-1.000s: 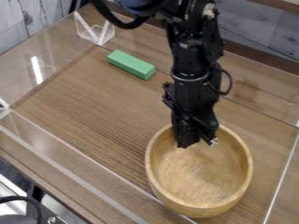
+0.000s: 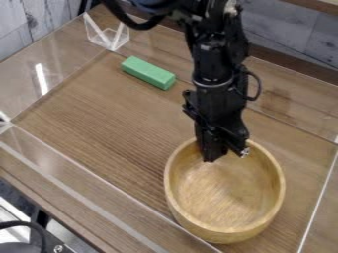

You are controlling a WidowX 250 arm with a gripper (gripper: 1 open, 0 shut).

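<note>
A black robot arm reaches down from the top centre, its gripper (image 2: pixel 215 143) hanging over the back rim of a large tan oval bowl (image 2: pixel 224 222) at the lower right. The bowl looks empty. The gripper's fingertips are dark and small, and I cannot tell whether they are open or shut or hold anything.
A green block (image 2: pixel 148 71) lies on the wooden table at the upper left. A clear plastic container (image 2: pixel 109 35) stands behind it. Black cables lie at the lower left. The table's middle left is clear.
The gripper has shifted slightly and turned a little at the bowl's back rim. The bowl, green block and container look unmoved.
</note>
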